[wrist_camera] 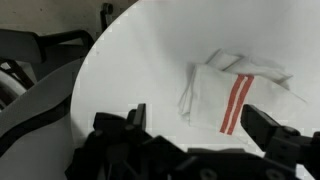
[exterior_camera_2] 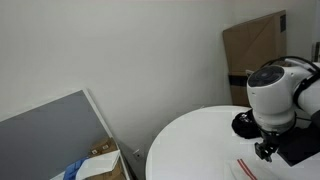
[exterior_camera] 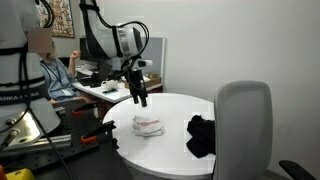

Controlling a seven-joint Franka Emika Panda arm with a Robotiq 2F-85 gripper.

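Note:
A white cloth with red stripes [wrist_camera: 215, 98] lies loosely folded on the round white table [exterior_camera: 168, 162]. My gripper [exterior_camera: 140, 100] hangs above the table, apart from the cloth [exterior_camera: 148, 127]. Seen from the wrist, the fingers of the gripper stand wide apart, open, with no object gripped; the cloth lies below and mostly toward the right finger. In exterior view 2 only part of the striped cloth [exterior_camera_2: 247, 171] shows at the bottom edge, below the gripper [exterior_camera_2: 265, 153].
A crumpled black cloth [exterior_camera: 201, 137] rests on the table's right side. Beside it, a grey chair back [exterior_camera: 243, 130] rises at the edge. Bare tabletop surrounds the white cloth. A person sits at a desk in the left background.

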